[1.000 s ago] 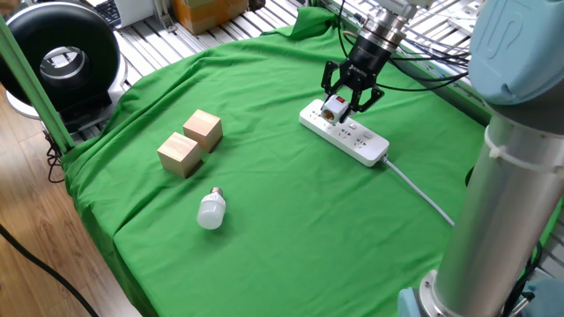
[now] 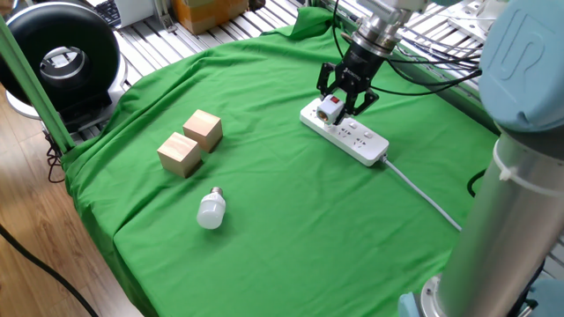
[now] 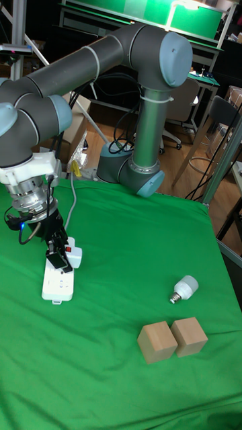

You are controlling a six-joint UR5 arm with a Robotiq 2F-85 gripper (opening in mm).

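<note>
My gripper (image 2: 342, 104) is shut on a white lamp socket (image 2: 330, 109) that has a red switch and a round opening facing sideways. Beneath it lies a white power strip (image 2: 359, 143), and the socket is over the strip's far end in exterior view 1. Whether its prongs are in the outlet cannot be made out. In exterior view 3 the gripper (image 3: 66, 259) partly covers the power strip (image 3: 57, 285), with the socket (image 3: 74, 255) at its right side. A white light bulb (image 2: 211, 210) lies loose on the green cloth, apart from the strip.
Two wooden blocks, one nearer (image 2: 180, 156) and one farther (image 2: 204, 129), sit side by side close to the bulb. The strip's grey cable (image 2: 423, 194) runs off toward the arm's base. Green cloth (image 2: 273, 176) lies bare between bulb and strip.
The gripper and socket have shifted slightly left and a little lower over the strip. The arm's upright link has moved a bit to the right. Bulb, blocks and strip have stayed put.
</note>
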